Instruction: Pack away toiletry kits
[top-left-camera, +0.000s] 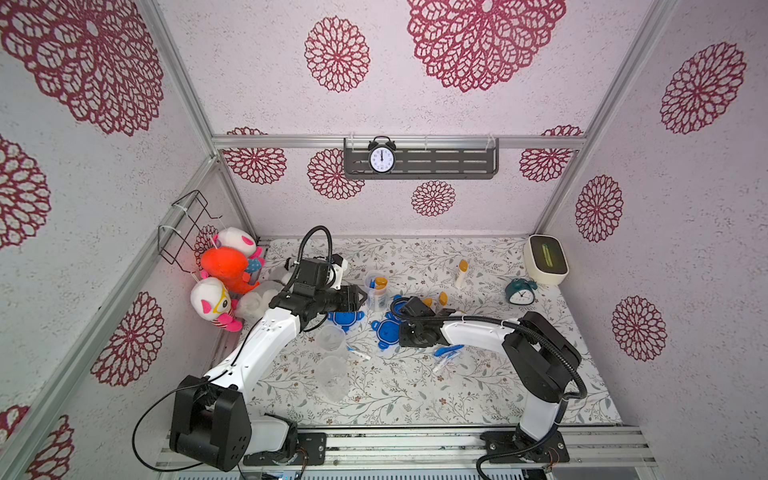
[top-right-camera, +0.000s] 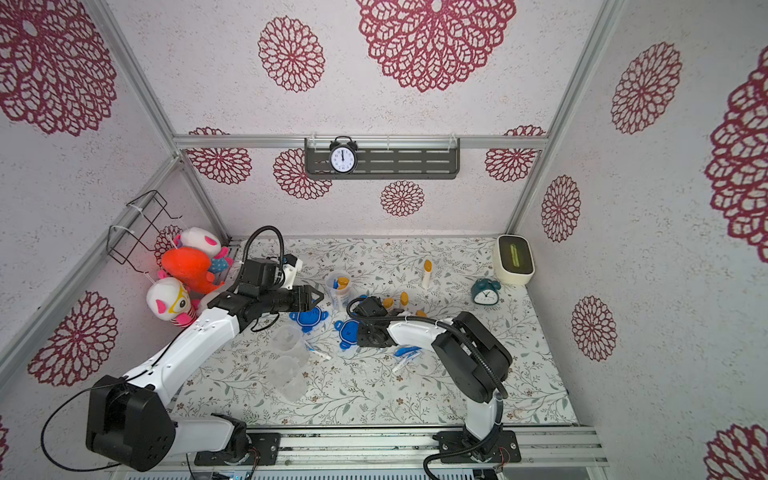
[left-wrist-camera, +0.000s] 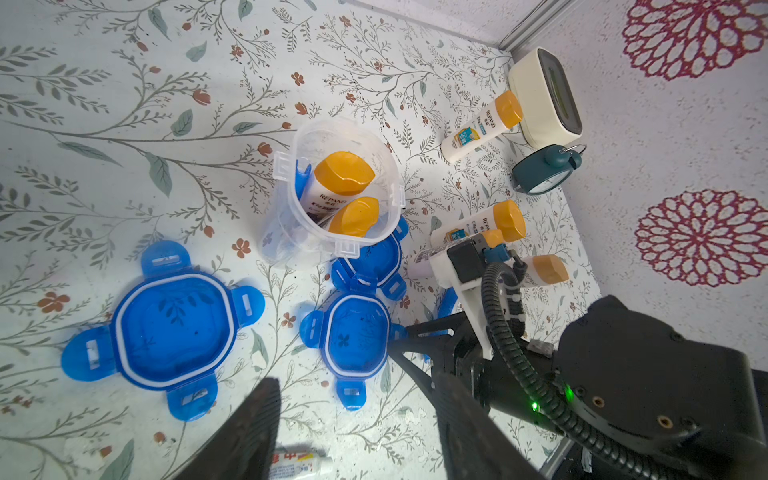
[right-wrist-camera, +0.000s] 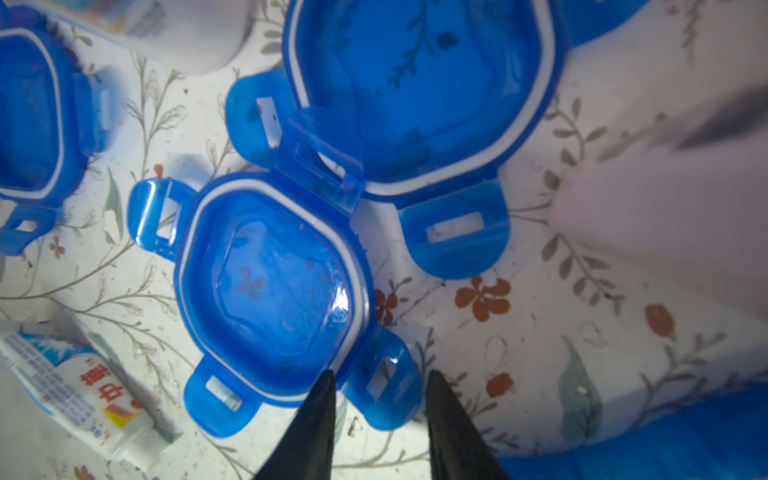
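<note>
A clear cup (left-wrist-camera: 280, 216) stands upright with two orange-capped bottles (left-wrist-camera: 342, 173) and something blue inside. In the right wrist view, my right gripper is open, with the tab (right-wrist-camera: 384, 384) of a small blue lid (right-wrist-camera: 272, 280) lying between its fingertips. The lid rests flat on the table, touching a larger-looking blue lid (right-wrist-camera: 424, 88). Further left in the left wrist view lies another blue lid (left-wrist-camera: 174, 329). My left gripper hovers open over the table, nothing between its fingers. A white tube (right-wrist-camera: 76, 392) lies beside the lids.
More orange-capped bottles (left-wrist-camera: 484, 124) lie to the right. Empty clear cups (top-left-camera: 332, 377) stand at front left. Plush toys (top-left-camera: 228, 268) fill the left side; a teal clock (top-left-camera: 521, 291) and a cream box (top-left-camera: 546, 260) are at the right. The front right tabletop is clear.
</note>
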